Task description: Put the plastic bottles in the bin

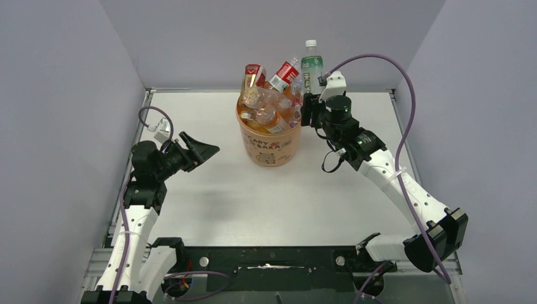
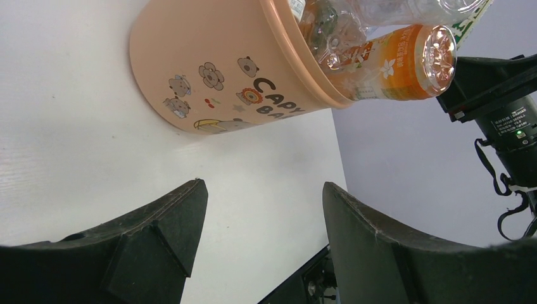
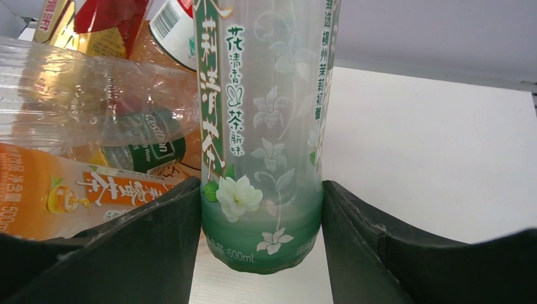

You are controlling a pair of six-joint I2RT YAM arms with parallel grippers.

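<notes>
My right gripper is shut on an upright green-labelled tea bottle [image 3: 261, 126], held at the right edge of the peach bin's heap in the top view [image 1: 311, 69]. The bin [image 1: 268, 149] is heaped above its rim with plastic bottles, among them an orange-labelled one [image 2: 396, 63], a clear one [image 3: 88, 101] and red-labelled ones [image 1: 285, 75]. My left gripper stands open to the left of the bin, nothing between its fingers, pointing toward it.
The white table [image 1: 202, 202] is clear left of, in front of and right of the bin. Grey walls [image 1: 95, 139] border the table at the back and both sides.
</notes>
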